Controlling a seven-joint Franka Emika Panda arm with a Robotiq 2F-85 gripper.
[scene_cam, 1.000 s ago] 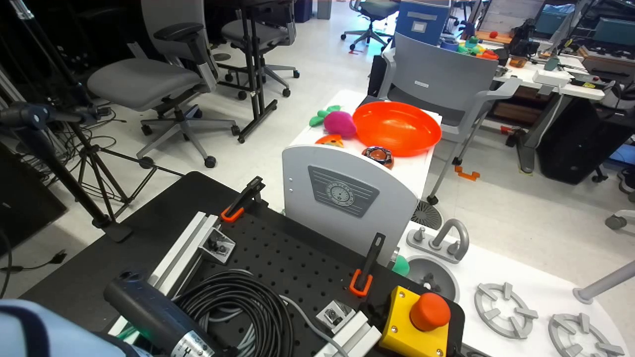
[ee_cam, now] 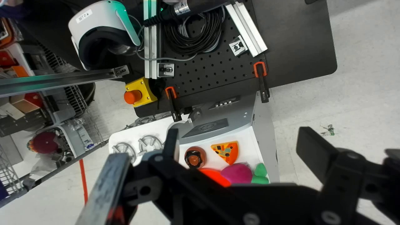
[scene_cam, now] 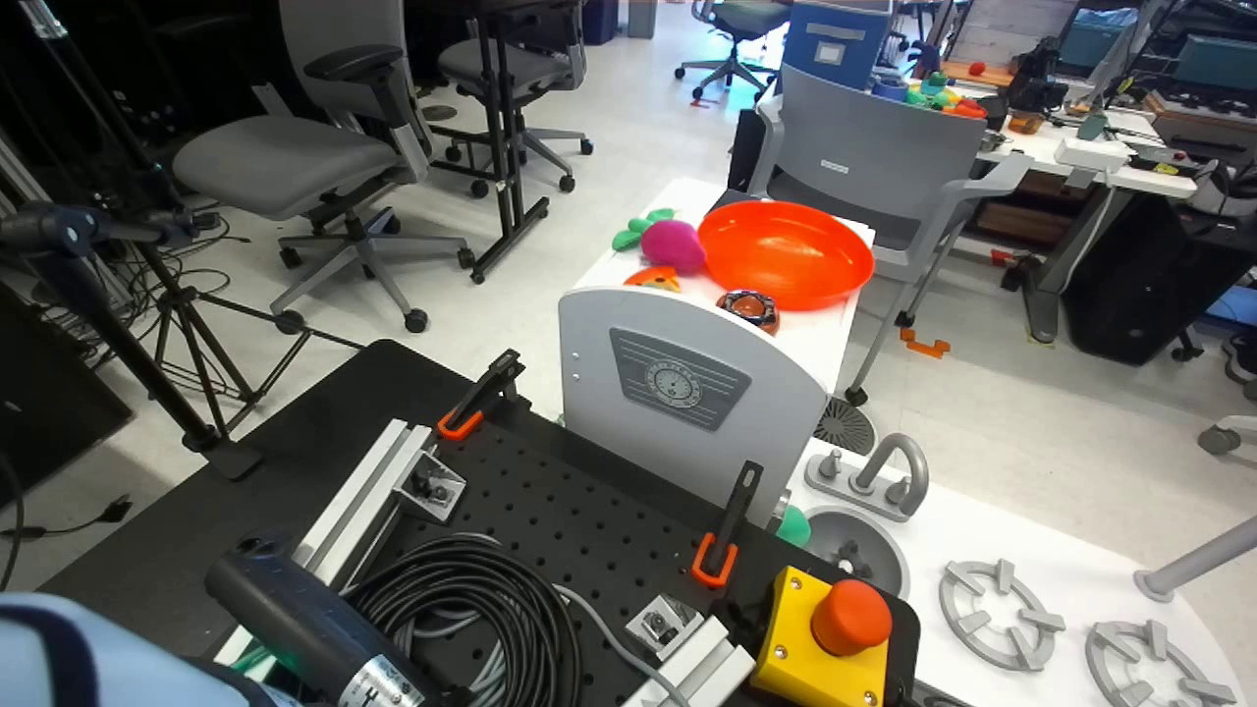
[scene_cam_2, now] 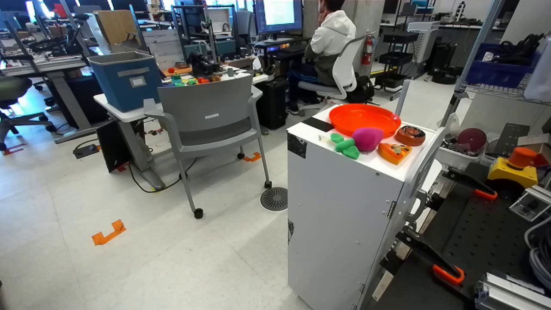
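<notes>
In the wrist view my gripper stands open, its two dark fingers wide apart, high over the toy kitchen. Between and beyond them, on the white cabinet top, lie a toy pizza slice, a brown round toy and a magenta toy vegetable with green leaves. The gripper's body covers most of the red-orange plate, which shows whole in exterior view 1 as a wide plate. Those toys sit beside the plate, with the magenta toy at its near edge in exterior view 2. Neither exterior view shows the gripper.
A grey panel rises along one side of the cabinet top. Beside it are a toy sink and burners. The black table carries clamps, coiled cable and a yellow emergency-stop box. A grey chair stands near the cabinet.
</notes>
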